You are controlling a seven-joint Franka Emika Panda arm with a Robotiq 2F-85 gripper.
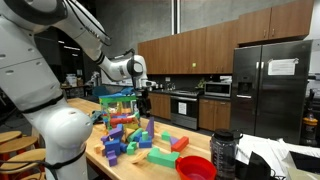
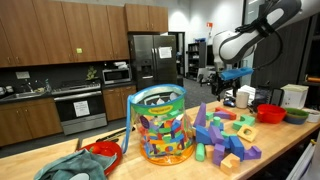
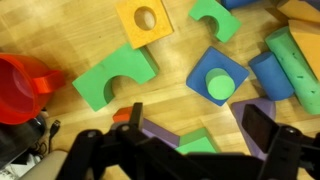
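My gripper hangs above the wooden table with its fingers open and nothing between its fingers. In the wrist view a green cylinder [image 3: 220,83] stands on a blue square block [image 3: 205,68], ahead of the fingers. Beside them lie a green arch [image 3: 116,73], an orange block with a hole [image 3: 143,18], a smaller green arch [image 3: 214,18] and a blue cylinder [image 3: 272,76]. A purple block [image 3: 250,111] is partly hidden by the right finger. Between the fingers, lower down, a green block [image 3: 198,142] shows. From outside, my gripper [image 1: 143,98] is over the scattered blocks.
A red container [image 3: 25,85] lies at the left of the wrist view. A colourful block-patterned bin [image 2: 166,125] stands on the table near a teal cloth [image 2: 88,164]. A dark canister [image 1: 224,152] and red bowl [image 1: 196,168] stand at the near right.
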